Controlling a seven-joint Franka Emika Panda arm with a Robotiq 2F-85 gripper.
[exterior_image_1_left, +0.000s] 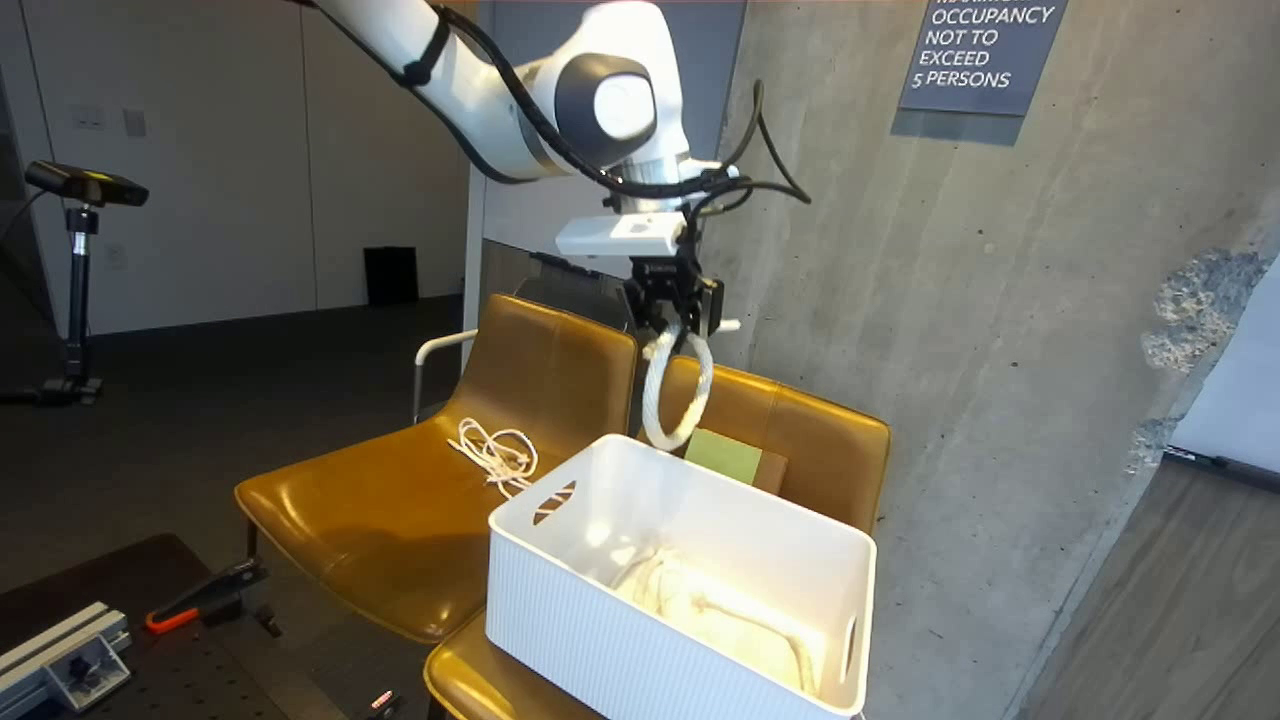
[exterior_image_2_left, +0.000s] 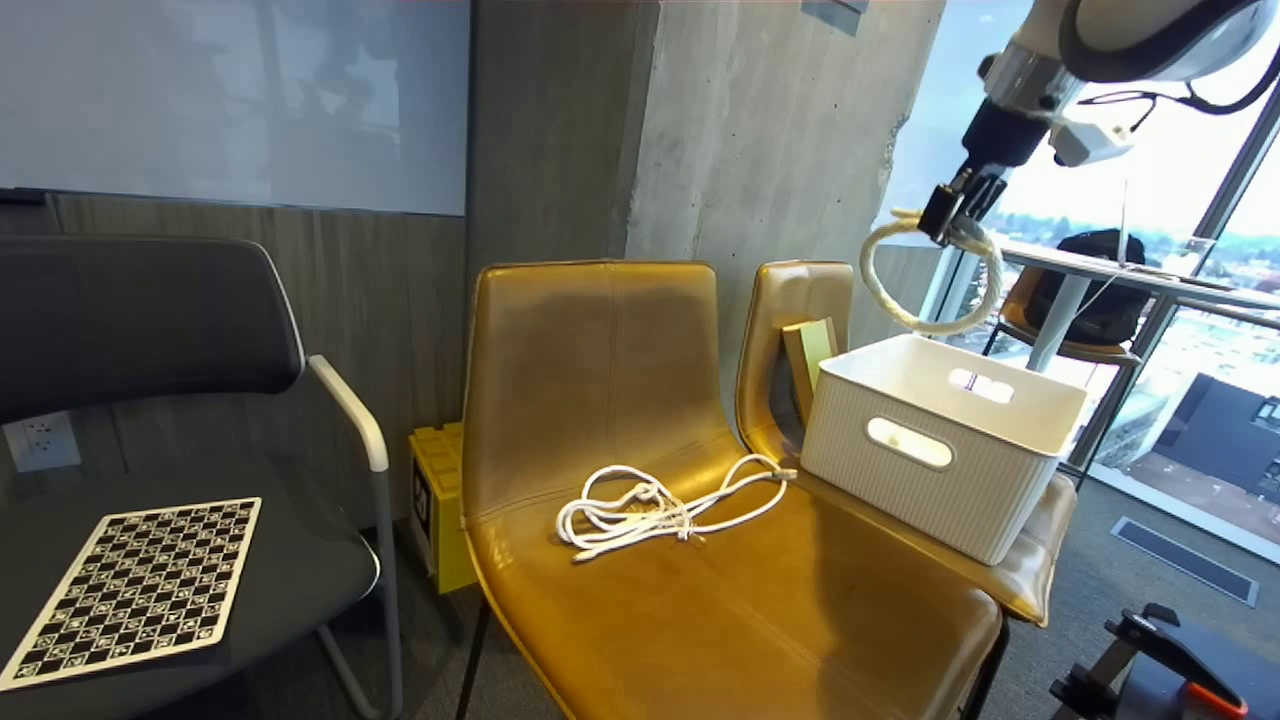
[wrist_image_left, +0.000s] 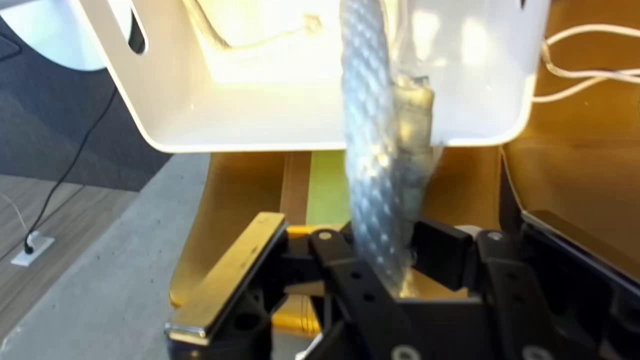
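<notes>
A thick white rope ring (exterior_image_1_left: 655, 396) hangs from my gripper (exterior_image_1_left: 679, 329), which is shut on its upper part. In exterior view 2 the ring (exterior_image_2_left: 894, 306) dangles above the back edge of the white bin (exterior_image_2_left: 924, 486), clear of it. Close up in the wrist view, the braided rope (wrist_image_left: 369, 120) runs up between the black fingers. Inside the bin (exterior_image_1_left: 672, 648) lies some cream rope (exterior_image_1_left: 750, 618). A thin white cord (exterior_image_2_left: 648, 510) rests in a loose tangle on the left brown chair (exterior_image_2_left: 600, 396).
The bin stands on the right brown chair (exterior_image_1_left: 828, 456), its opening facing up. Behind it a green and brown block (exterior_image_1_left: 723, 456) leans on the chair back. A concrete wall (exterior_image_1_left: 1020, 360) rises behind. A black chair (exterior_image_2_left: 144, 318) stands farther left.
</notes>
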